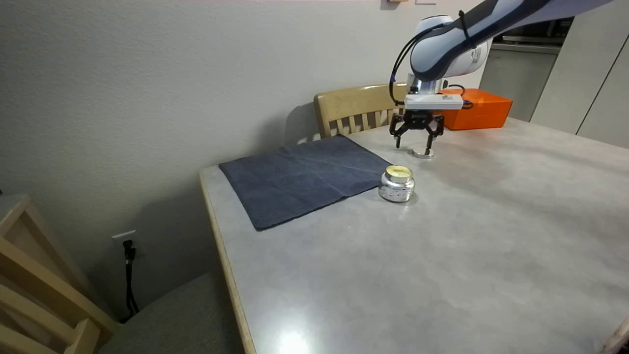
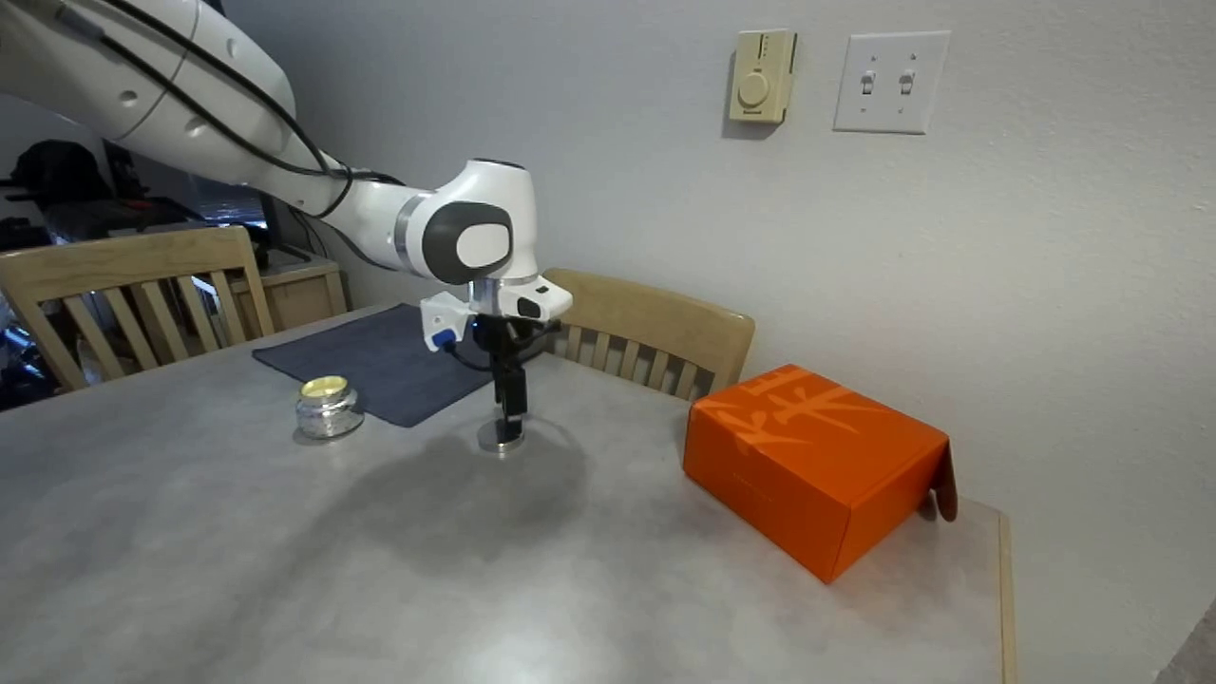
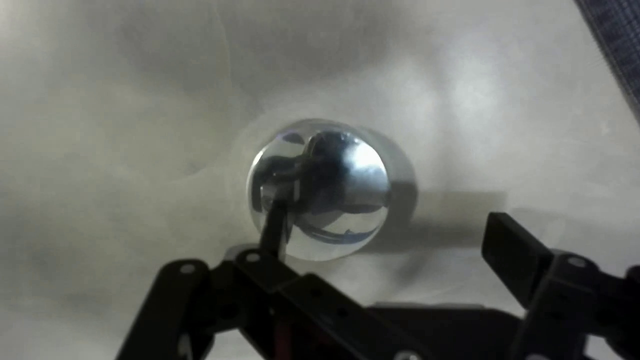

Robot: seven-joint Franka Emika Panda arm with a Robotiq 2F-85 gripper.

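A round, shiny silver lid point(image 3: 336, 180) lies flat on the grey table, seen from above in the wrist view. My gripper is open over it, its fingers wide apart. One finger point(image 3: 275, 228) overlaps the lid's near edge in that view; the other finger point(image 3: 516, 258) stands well off to the right over bare table. Whether the first finger touches the lid, I cannot tell. From outside, the gripper point(image 1: 413, 146) points down just above the lid point(image 1: 423, 153). An uncapped silver jar point(image 1: 396, 186) with pale yellow contents stands upright near the cloth.
A dark blue cloth point(image 1: 306, 177) lies by the wall side of the table. An orange box point(image 2: 815, 456) stands near the far end, and a wooden chair point(image 2: 655, 331) is behind the table edge. Plenty of table in front is clear.
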